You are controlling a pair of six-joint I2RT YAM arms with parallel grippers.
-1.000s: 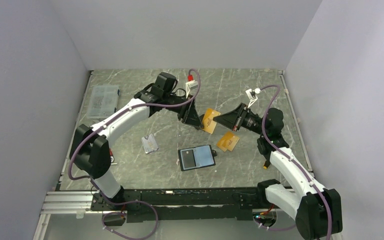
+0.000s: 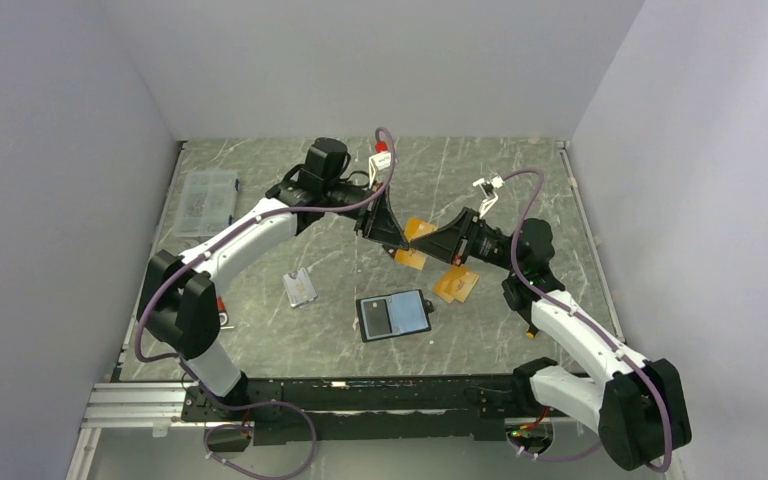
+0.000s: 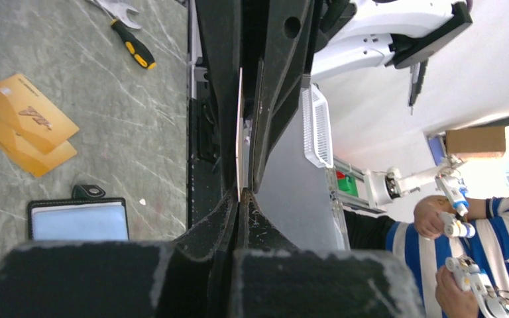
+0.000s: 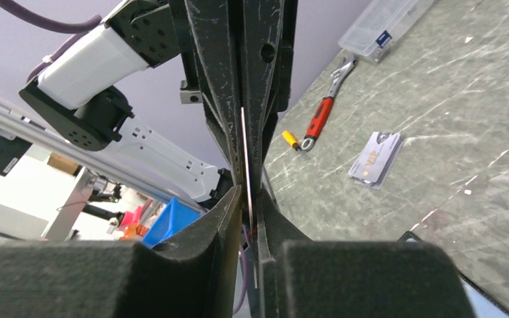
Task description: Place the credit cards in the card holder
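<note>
My two grippers meet over the table centre. An orange card [image 2: 416,229] is between them, seen edge-on in both wrist views as a thin strip. My left gripper [image 2: 400,244] and my right gripper [image 2: 418,243] are both shut at its edges; whether each grips it is hard to tell. Two orange cards [image 2: 455,283] lie below, overlapping. The open black card holder [image 2: 394,315] lies near the front. A silver VIP card stack [image 2: 299,287] lies to its left.
A clear plastic box [image 2: 205,205] is at the back left. A red-handled wrench [image 4: 319,118] and a screwdriver [image 3: 132,45] lie near the side edges. The back middle of the table is clear.
My right gripper has moved left toward the left gripper and now meets it at the orange card. The left gripper and card have shifted slightly.
</note>
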